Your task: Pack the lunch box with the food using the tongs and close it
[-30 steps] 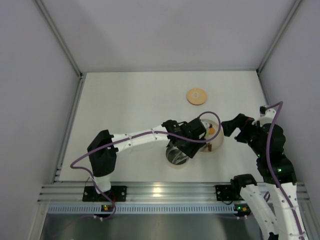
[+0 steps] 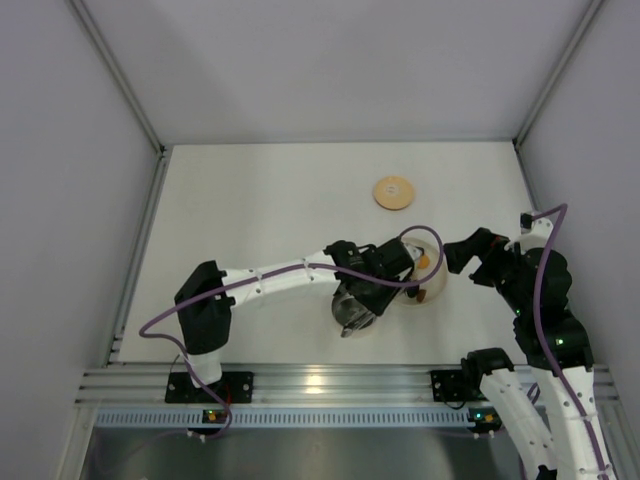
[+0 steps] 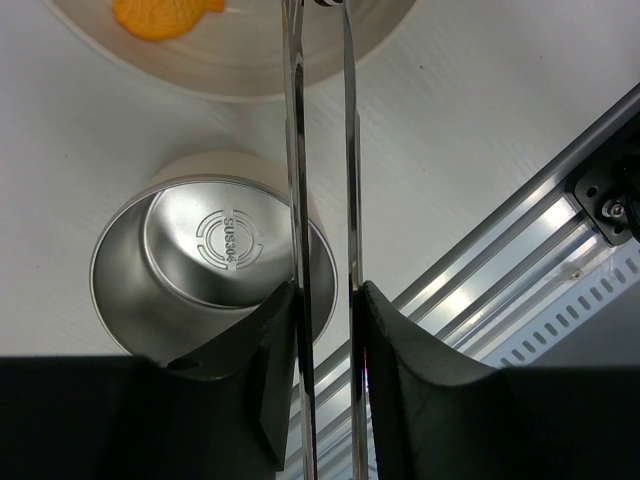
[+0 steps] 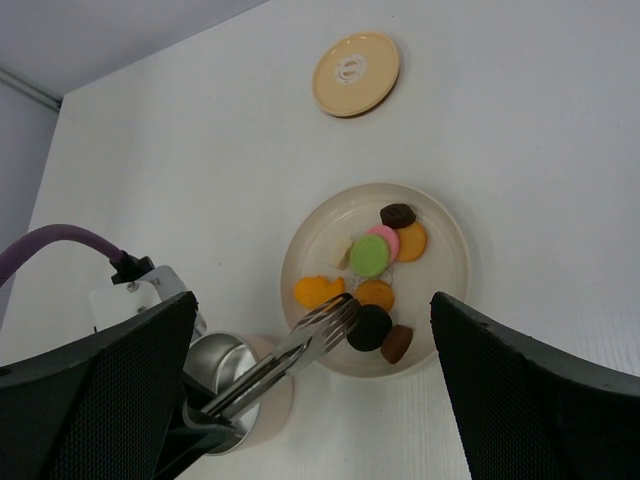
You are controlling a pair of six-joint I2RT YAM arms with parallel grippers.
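Observation:
A plate (image 4: 440, 270) holds toy food pieces: an orange shape (image 4: 312, 290), a green disc (image 4: 369, 255), pink, dark and brown pieces. Just left of its near side stands a steel lunch box (image 3: 170, 280) with cream outside. My left gripper reaches over the plate's near part holding a pair of long metal tongs, their arms close together. My right gripper (image 2: 470, 243) hangs right of the plate, wide open and empty.
A round beige lid (image 2: 393, 192) lies at the back right of the table. The left half of the table is clear. A metal rail runs along the front edge.
The metal tongs held in my left gripper have shifted slightly over the lunch box and plate. The right arm is still.

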